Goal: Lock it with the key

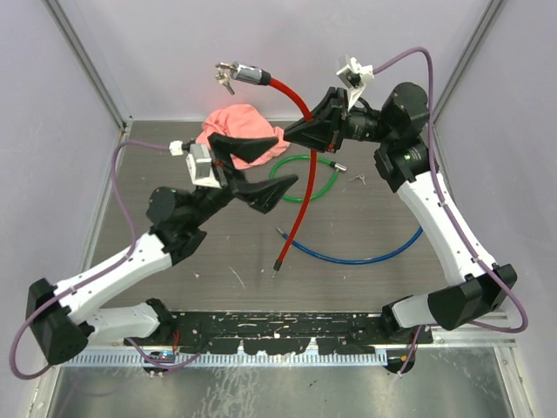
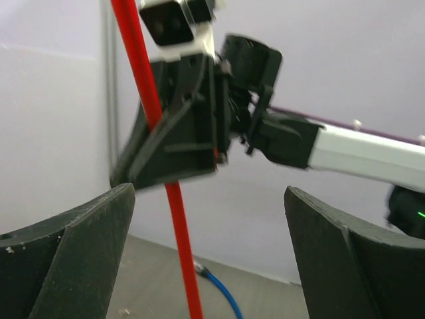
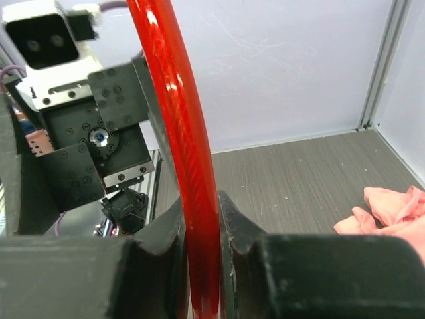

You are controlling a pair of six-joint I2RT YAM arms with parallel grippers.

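Observation:
A red cable lock (image 1: pixel 306 178) hangs from my right gripper (image 1: pixel 316 133), which is shut around its middle. Its silver lock body (image 1: pixel 252 75), with keys (image 1: pixel 224 74) at the end, points to the far left. The plain end (image 1: pixel 278 264) dangles toward the front over the table. In the right wrist view the red cable (image 3: pixel 186 149) runs straight between the dark fingers. My left gripper (image 1: pixel 287 161) stands open close by on the left, its fingers wide apart. The left wrist view shows the cable (image 2: pixel 178 212) ahead, between the open fingers but apart from them.
On the table behind lie a pink cloth (image 1: pixel 244 124), a green cable (image 1: pixel 326 185) and a blue cable lock (image 1: pixel 357 261). A small key (image 1: pixel 358 178) rests near the right arm. The left front of the table (image 1: pixel 165 279) is mostly clear.

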